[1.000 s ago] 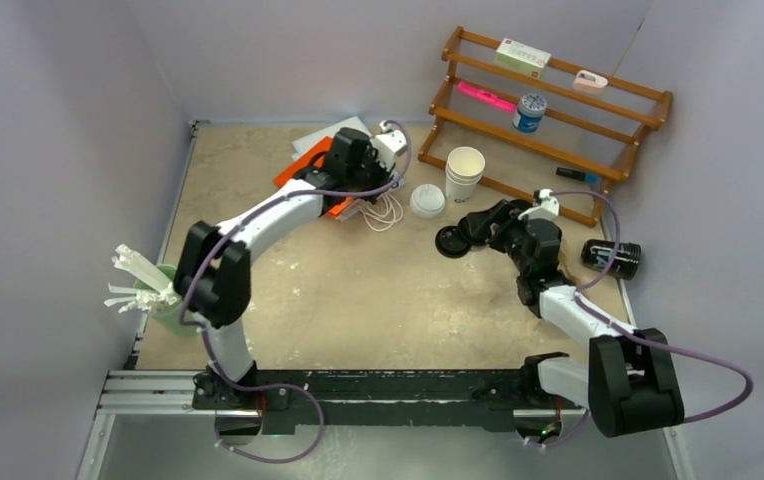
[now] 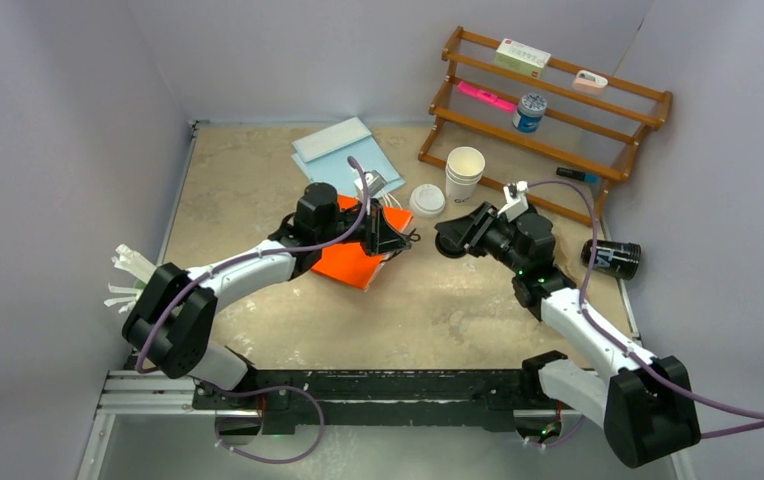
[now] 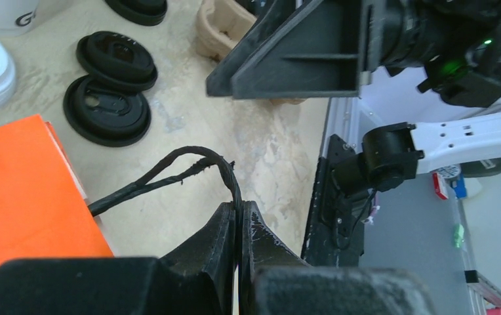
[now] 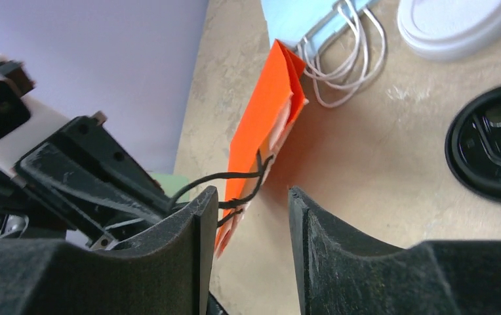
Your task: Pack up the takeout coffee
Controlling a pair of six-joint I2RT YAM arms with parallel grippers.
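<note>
My left gripper (image 2: 398, 240) is shut on the black twisted handle (image 3: 222, 164) of an orange paper bag (image 2: 343, 260), which is tilted up off the table. My right gripper is part open, empty, just right of the left one, its fingertips facing the bag's edge and handle (image 4: 235, 175). Black lids (image 3: 107, 111) lie under and beside the right gripper. Stacked white cups (image 2: 463, 175) and white lids (image 2: 426, 200) stand behind them.
A wooden rack (image 2: 548, 140) stands at the back right. Light blue bags (image 2: 338, 155) and white cords lie behind the orange bag. A black cylinder (image 2: 613, 258) lies at the right. The front middle of the table is clear.
My left gripper has moved toward the front, drawing the orange bag with it. My right gripper has moved left toward the left gripper and the bag.
</note>
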